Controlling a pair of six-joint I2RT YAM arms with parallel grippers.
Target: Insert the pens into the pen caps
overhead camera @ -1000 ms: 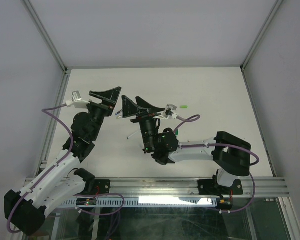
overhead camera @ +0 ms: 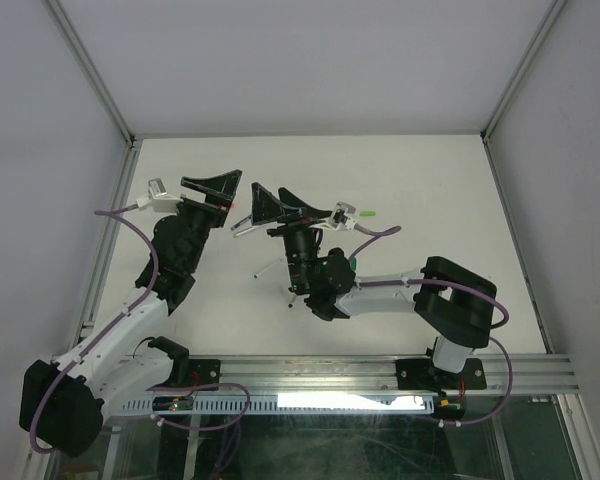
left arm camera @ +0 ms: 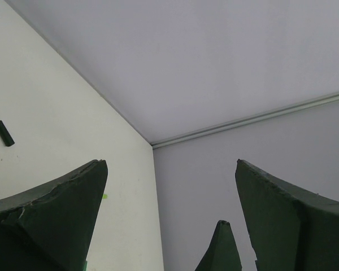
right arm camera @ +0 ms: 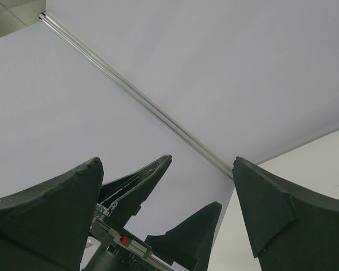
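My left gripper (overhead camera: 212,179) stands open in the top view, nothing between its fingers. Close on its right, my right gripper (overhead camera: 269,189) is open and empty too. Near them on the table lie slim pale pens (overhead camera: 271,267), one of them (overhead camera: 244,231) partly covered by the right gripper. A bright green piece (overhead camera: 368,213) rests right of the right gripper, and a darker green one (overhead camera: 353,265) sits beside its wrist. The left wrist view shows a short black piece (left arm camera: 4,134), probably a cap. Whether any pen sits in a cap cannot be made out.
The two grippers stand close together; in the right wrist view the left gripper's finger (right arm camera: 137,189) looms near. A white table (overhead camera: 430,210) is clear at the back and right. Grey walls (overhead camera: 310,65) enclose it.
My right gripper has shifted slightly right, widening the gap from the left gripper. The left arm's elbow has swung a little to the right. The visible loose pieces have stayed put.
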